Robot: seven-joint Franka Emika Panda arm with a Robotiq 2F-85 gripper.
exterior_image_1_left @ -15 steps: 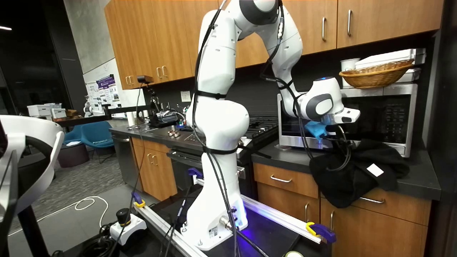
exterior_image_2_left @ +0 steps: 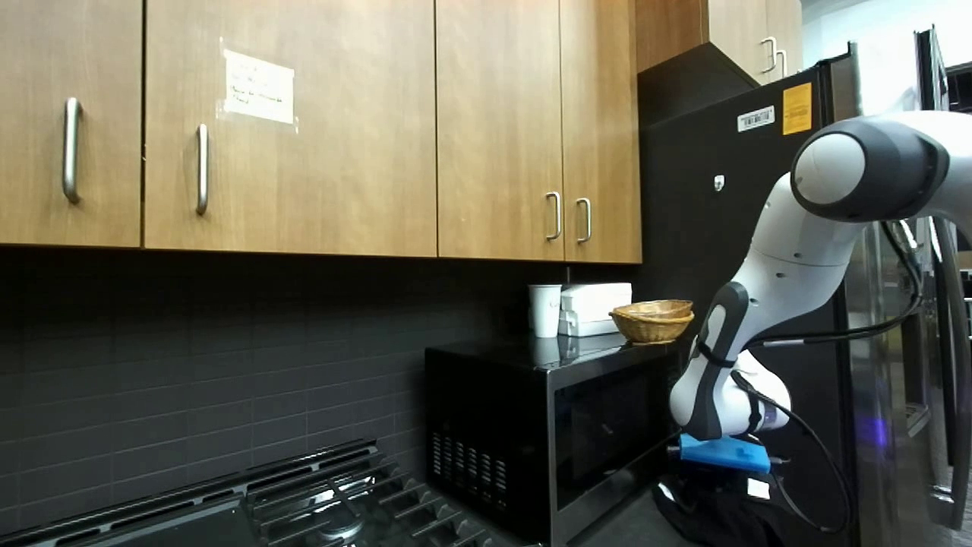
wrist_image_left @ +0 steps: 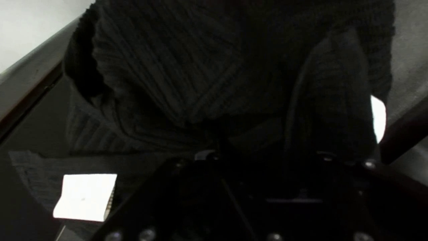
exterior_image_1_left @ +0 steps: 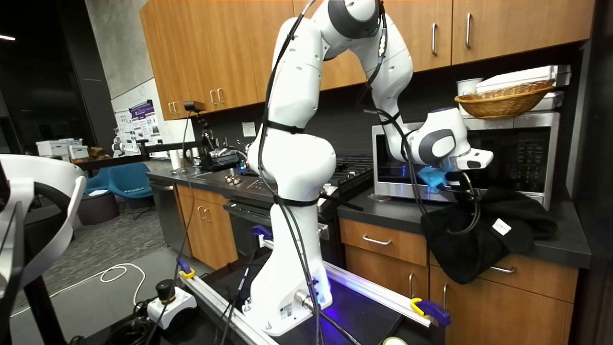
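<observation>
A black ribbed knit cloth [exterior_image_1_left: 465, 253], which looks like a garment, lies bunched on the counter and hangs over its front edge. It carries a white tag [exterior_image_1_left: 501, 226]. My gripper [exterior_image_1_left: 464, 195] points down into the cloth's upper folds, in front of the microwave. In the wrist view the dark knit [wrist_image_left: 168, 60] fills most of the picture, with a white tag [wrist_image_left: 85, 196] at lower left. The fingers blend into the black fabric there, so their spacing and what lies between them are hidden. Exterior view 2 shows the cloth [exterior_image_2_left: 720, 524] below the blue-covered wrist.
Close behind the gripper stands the microwave [exterior_image_1_left: 382, 166], with a wicker basket [exterior_image_1_left: 505, 102] on top. A dark counter [exterior_image_1_left: 382, 210] stretches left toward the stove [exterior_image_1_left: 353, 166]. Drawer handles [exterior_image_1_left: 376, 240] protrude beneath the counter edge. Black cables loop beside the wrist.
Over the last second my arm and gripper have moved to the right and slightly down in exterior view 1. The cloth has shifted a little right, its hanging end slightly lower.
</observation>
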